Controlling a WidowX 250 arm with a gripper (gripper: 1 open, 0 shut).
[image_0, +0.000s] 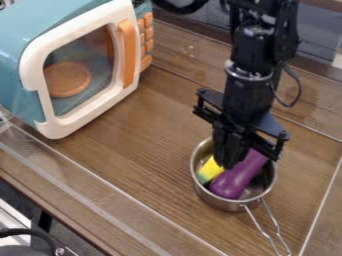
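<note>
A metal pot with a wire handle sits on the wooden counter at the lower right. Inside it lie a purple eggplant and a yellow object, partly hidden by the gripper. The black gripper hangs just over the pot; its fingertips are hard to make out against the dark body, and nothing is visibly held.
A blue and white toy microwave with an orange disc inside stands at the upper left. The counter between it and the pot is clear. A black cable lies at the lower left edge.
</note>
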